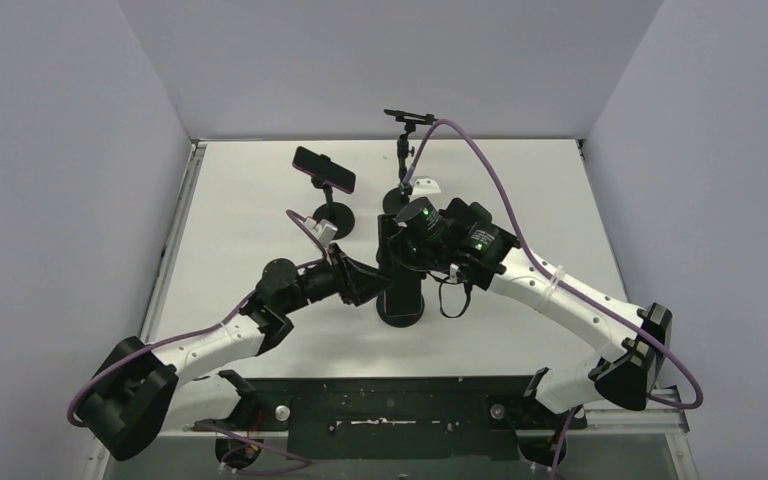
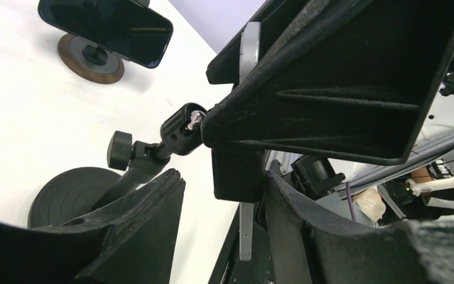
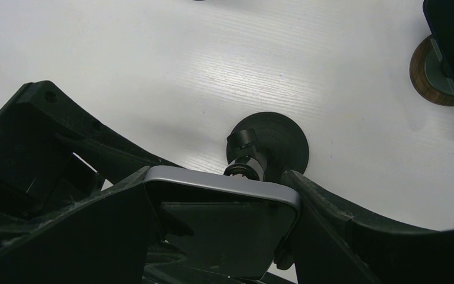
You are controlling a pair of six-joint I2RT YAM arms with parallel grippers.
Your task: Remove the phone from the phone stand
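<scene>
The phone (image 1: 403,295) stands upright in the front stand (image 2: 65,195) at the table's middle. My right gripper, coming from the right, is around the phone's upper end; in the right wrist view its fingers lie along both sides of the phone (image 3: 224,231), whose metal edge shows between them. My left gripper (image 1: 370,285) is beside the phone on the left, part open. In the left wrist view its fingers (image 2: 130,236) are in front of the stand's holder, with the phone seen edge-on as a thin silver strip. Whether it touches cannot be told.
Another phone (image 1: 324,169) rests on a stand at back left, and a third holder (image 1: 410,117) stands at back middle. Grey walls close the sides and back; the table (image 1: 230,220) is clear at left and back right.
</scene>
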